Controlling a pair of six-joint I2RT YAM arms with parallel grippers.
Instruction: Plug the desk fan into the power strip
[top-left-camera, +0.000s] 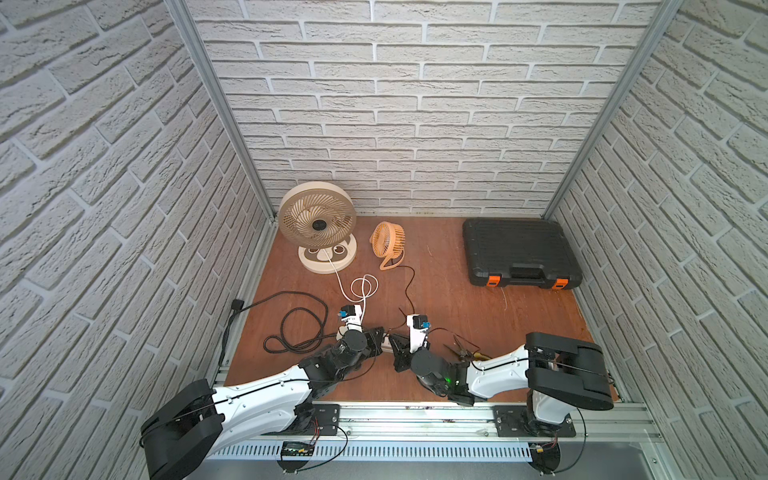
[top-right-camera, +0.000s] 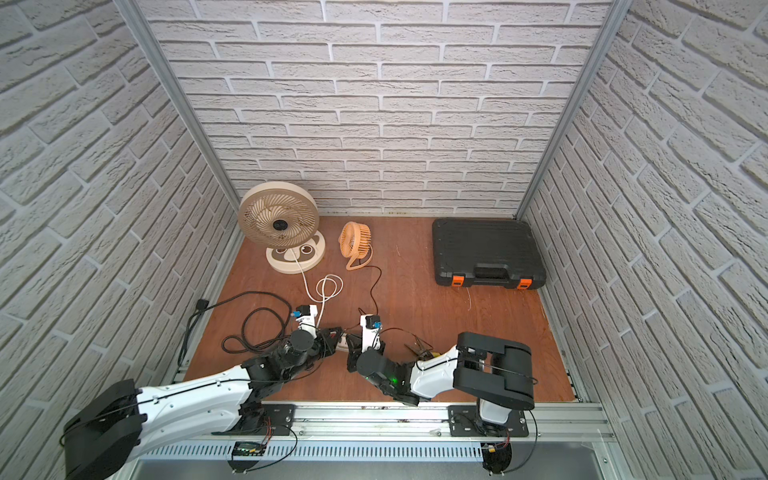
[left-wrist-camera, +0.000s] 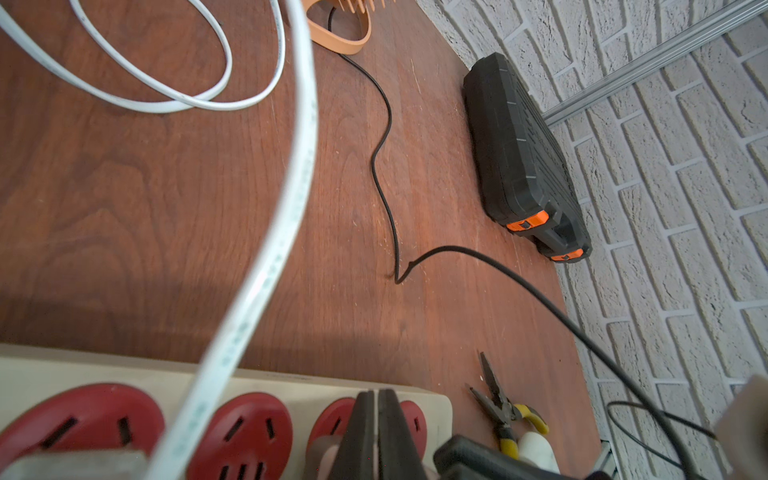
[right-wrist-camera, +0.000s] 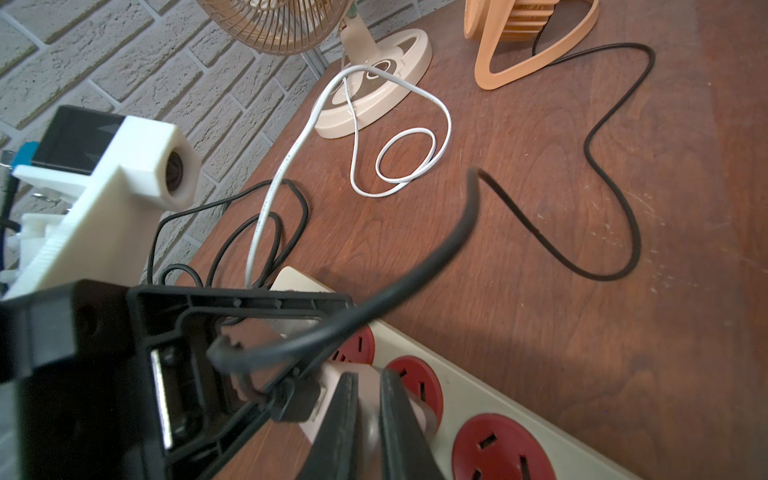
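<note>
The small orange desk fan (top-left-camera: 388, 242) stands at the back, its black cable (left-wrist-camera: 388, 200) running forward to the grippers. In the right wrist view, that cable appears to end in a dark connector (right-wrist-camera: 293, 398) at a pale adapter plug (right-wrist-camera: 352, 382). My right gripper is shut on this plug, over the cream power strip (right-wrist-camera: 512, 393) with red sockets. How deep the plug sits is hidden. My left gripper is shut right at the strip's end, close to the plug; nothing clearly shows between its fingers.
A larger beige fan (top-left-camera: 318, 224) stands back left; its white cord (left-wrist-camera: 280, 224) crosses close above the strip. Pliers (left-wrist-camera: 500, 408) lie beyond the strip's right end. A black case (top-left-camera: 524, 252) occupies the back right. Coiled black cable (top-left-camera: 300, 332) lies left; the centre-right table is clear.
</note>
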